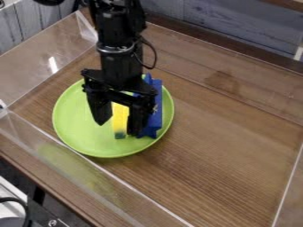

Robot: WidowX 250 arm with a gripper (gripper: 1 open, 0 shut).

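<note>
My black gripper (123,108) hangs over a green plate (81,124), its fingers apart on either side of a yellow object (120,127). A blue object (153,121) lies just right of the yellow one on the plate, partly hidden behind the gripper. I cannot tell whether the fingers touch either object.
The wooden table (225,133) is clear to the right of the plate. A pale wall runs along the left edge, and wooden panels stand at the back. A dark cable shows at the lower left.
</note>
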